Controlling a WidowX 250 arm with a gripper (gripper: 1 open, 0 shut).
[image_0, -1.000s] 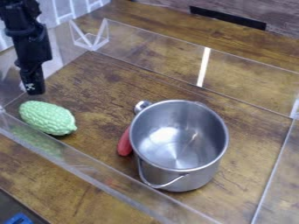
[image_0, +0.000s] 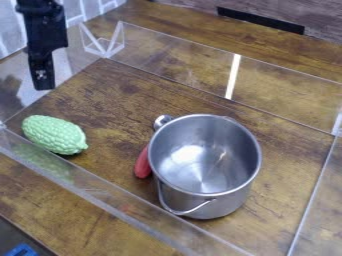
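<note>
My gripper (image_0: 42, 76) hangs at the upper left, shut, with nothing visible between its fingers. Below it lies a bumpy pale-green vegetable-like object (image_0: 54, 134) on the wooden floor of a clear-walled enclosure. At the right stands an empty steel pot (image_0: 203, 160) with its wire handle down on the near side. Behind the pot's left side, a red object (image_0: 143, 162) lies partly hidden, with a small metallic piece above it.
Clear walls (image_0: 134, 214) border the work area on several sides. The wooden floor (image_0: 123, 95) is bare in the middle and back. A blue object sits at the bottom-left corner outside.
My gripper has risen steadily, away from the green object. The green object, pot and red object look unmoved.
</note>
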